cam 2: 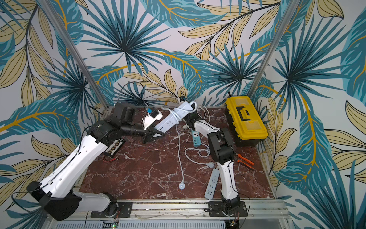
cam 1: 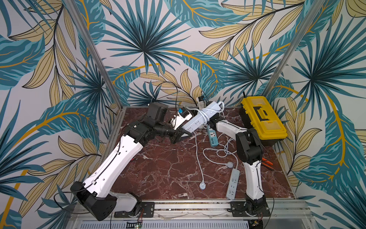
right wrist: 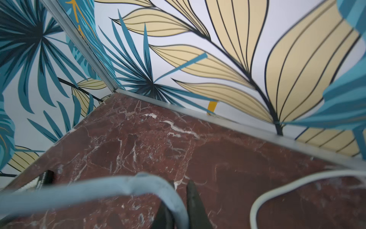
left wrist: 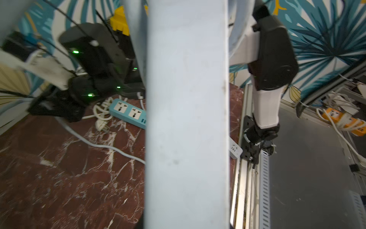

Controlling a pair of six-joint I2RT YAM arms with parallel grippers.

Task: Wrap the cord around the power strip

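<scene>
The white power strip [cam 1: 194,122] is held aloft at a tilt, my left gripper [cam 1: 182,133] shut on its lower end. Its pale back [left wrist: 186,114] fills the middle of the left wrist view and hides that gripper's fingers. Loops of white cord [cam 2: 176,113] cross the strip near its upper end. One length of cord hangs from it, and its round plug [cam 1: 202,185] rests on the table. My right gripper is beyond the upper end; a bent cord [right wrist: 152,183] runs down between its fingers. Whether they grip it is unclear.
Below the held strip lies a blue power strip [cam 1: 212,136]. Another white strip [cam 1: 233,184] lies near the front edge with tangled cord behind it. A yellow toolbox [cam 1: 263,118] and orange-handled pliers [cam 2: 246,160] are at the right. The front left table is clear.
</scene>
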